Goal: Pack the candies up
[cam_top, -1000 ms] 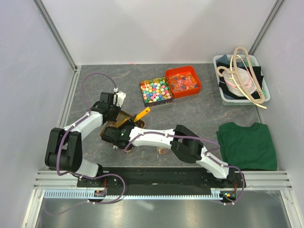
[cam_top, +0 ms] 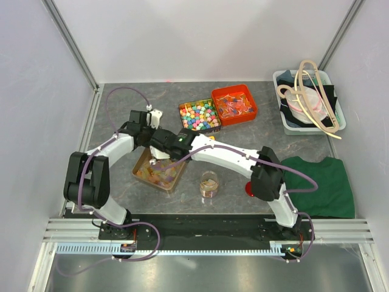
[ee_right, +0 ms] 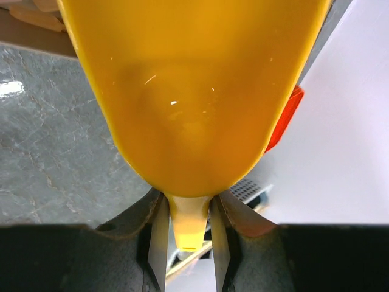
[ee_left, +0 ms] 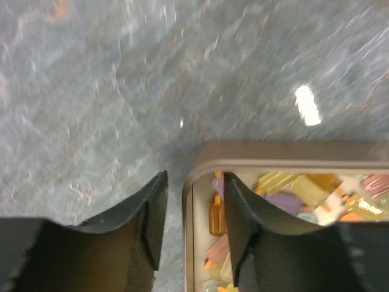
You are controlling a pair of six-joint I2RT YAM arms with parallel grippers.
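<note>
A tan bin (cam_top: 141, 177) holding several wrapped candies (ee_left: 292, 204) sits below both arms. My left gripper has its fingers on either side of the bin's rim (ee_left: 188, 243) near a corner, with gaps showing between rim and fingers. In the right wrist view, my right gripper is shut on the narrow end of a yellow scoop (ee_right: 188, 121). From above, the right arm hides most of that scoop; no candy shows on the face seen. A clear jar (cam_top: 208, 184) stands right of the bin.
A tray of colourful candies (cam_top: 200, 115) and a red bin (cam_top: 256, 114) stand at the back. A red lid (cam_top: 249, 189) lies right of the jar. Farther right are a filled white basket (cam_top: 340, 123) and a green cloth (cam_top: 325, 185).
My right arm has swung up and towards the back, with the scoop moving out of the bin and under the arm. The jar and red lid have come into clearer view. The left arm has shifted slightly.
</note>
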